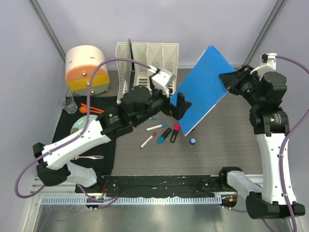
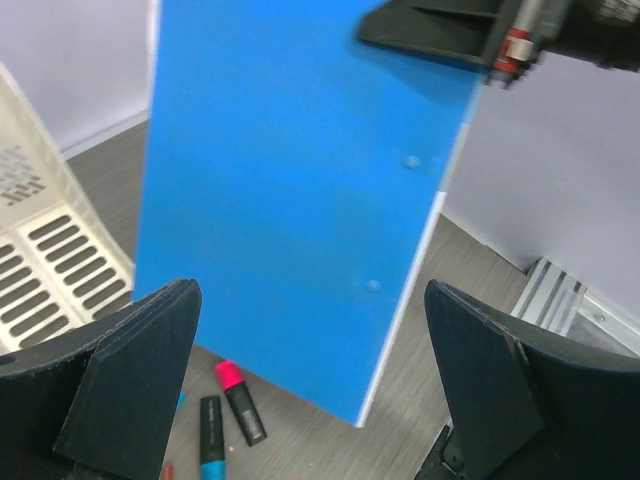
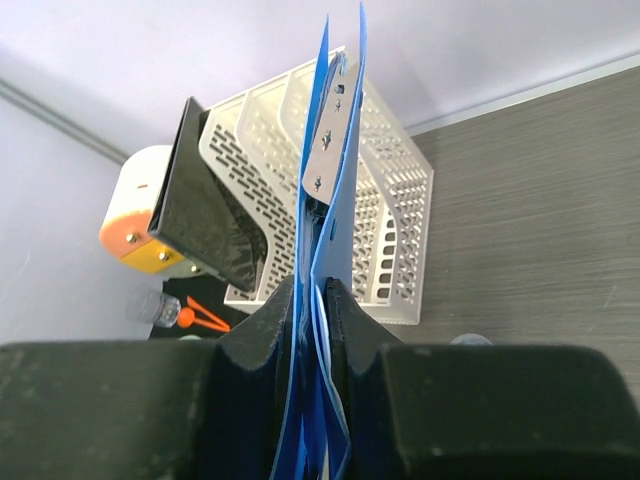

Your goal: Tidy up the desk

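A blue folder (image 1: pixel 200 89) hangs tilted above the desk, my right gripper (image 1: pixel 232 79) shut on its upper right edge; in the right wrist view the folder (image 3: pixel 335 240) stands edge-on between the fingers. My left gripper (image 1: pixel 177 107) is open beside the folder's lower left; in the left wrist view the folder (image 2: pixel 290 200) is ahead of its open fingers. A white slotted file rack (image 1: pixel 154 55) with a dark item in it stands at the back.
Several markers and pens (image 1: pixel 147 140) and a small bottle (image 1: pixel 192 142) lie mid-desk. At left are an orange-white box (image 1: pixel 87 67), a glass (image 1: pixel 68 104) and a black mat (image 1: pixel 101 159) with dishes and cutlery. The right desk surface (image 1: pixel 222 140) is clear.
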